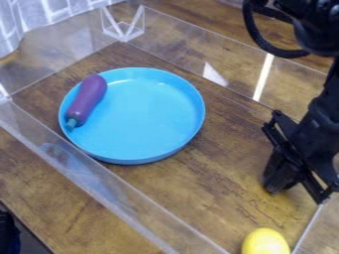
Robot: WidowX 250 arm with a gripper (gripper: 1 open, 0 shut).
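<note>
My black gripper [276, 175] is low over the wooden surface at the right, shut, with nothing visible between its fingers. A blue plate [146, 122] lies left of centre, and a purple eggplant-like object [87, 97] rests on its left side. A yellow object [265, 241], lemon-like, sits at the bottom edge, below the gripper and apart from it.
Clear plastic walls [106, 205] border the wooden work area [185, 189] along the lower left and upper edges. Bare wood lies between the plate and my gripper. A pale cloth [20, 20] is at the top left corner.
</note>
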